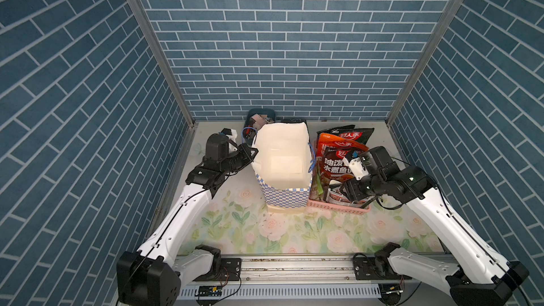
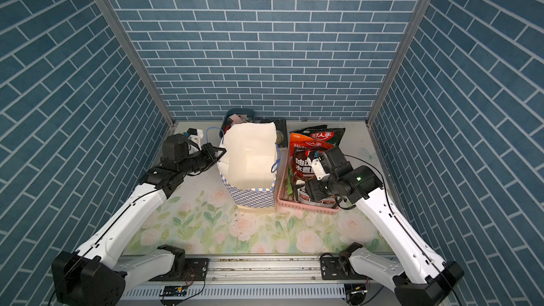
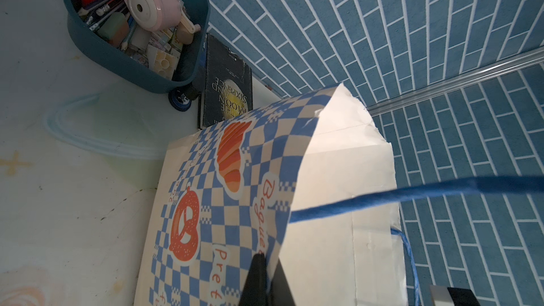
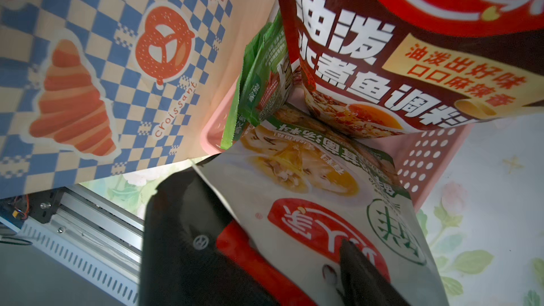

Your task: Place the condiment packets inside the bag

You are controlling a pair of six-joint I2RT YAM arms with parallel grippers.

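The open paper bag (image 1: 288, 197), checked blue and cream, stands upright mid-table with its pale inside showing. At its left rim my left gripper is shut, the thin paper edge running between its fingertips. In the pink basket (image 4: 410, 178) are several condiment packets: a white packet (image 4: 340, 192) leaning in front, a brown packet (image 4: 362, 62) behind it, and a green packet (image 4: 263, 73) beside the bag. A black packet (image 4: 181, 226) with a red band lies against the white one. My right gripper (image 1: 350, 191) is open, low over the front packets; one finger (image 4: 362, 274) shows before the white packet, the other is hidden.
A teal bin (image 3: 136, 73) of small items and a black book (image 3: 226, 87) stand behind the bag. A blue handle (image 3: 419, 193) loops from the bag's left side. The flowered table (image 1: 272, 229) is clear in front of bag and basket.
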